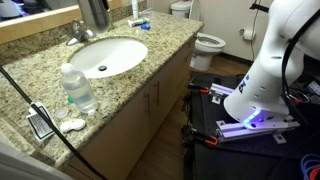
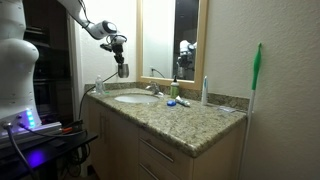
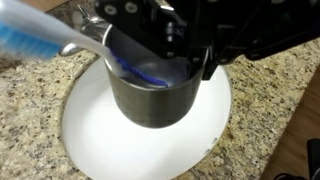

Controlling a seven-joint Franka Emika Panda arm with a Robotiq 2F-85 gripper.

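A grey metal cup hangs over the white sink basin, fairly upright, with my gripper shut on its rim side. In the wrist view a white toothbrush with blue bristles leans out of the cup to the left, and a blue handle shows inside it. Exterior view 1 has the cup at its top edge, cut off by the frame. In exterior view 2 the cup is well above the counter, below my gripper.
A clear bottle and a white round item stand left of the sink. Beyond the faucet, a green soap bottle, blue items and a white tube sit on the counter. A mirror backs it.
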